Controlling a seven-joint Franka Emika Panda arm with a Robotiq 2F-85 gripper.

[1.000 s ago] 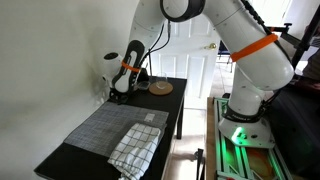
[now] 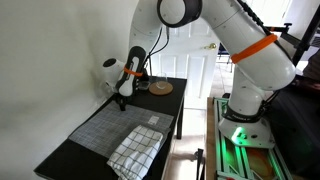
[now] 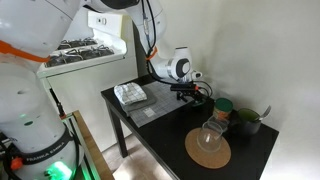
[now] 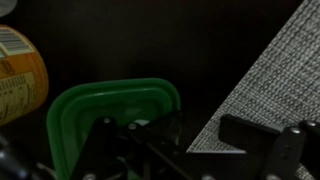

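My gripper is part open, its two dark fingers apart with a gap between them in the wrist view. A green square container (image 4: pixel 112 92) with rounded corners lies under the left finger, which hides part of it. Its right edge runs close to the gap; contact cannot be told. In the second exterior view the gripper (image 3: pixel 186 95) is low over the far side of the dark table, by the wall. The first exterior view shows the gripper (image 2: pixel 122 103) at the far end of the grey mat (image 2: pixel 105 128).
A jar with an orange label (image 4: pixel 20 78) is beside the green container. On the table are a checked cloth (image 2: pixel 136 150), a round wooden board (image 3: pixel 206 150) under a clear vessel (image 3: pixel 212 132), a green-topped container (image 3: pixel 222 107) and a dark pot (image 3: pixel 244 121).
The gripper has come down slightly and tilted toward the mat at the far end of the table. The cloth and the mat have stayed in place.
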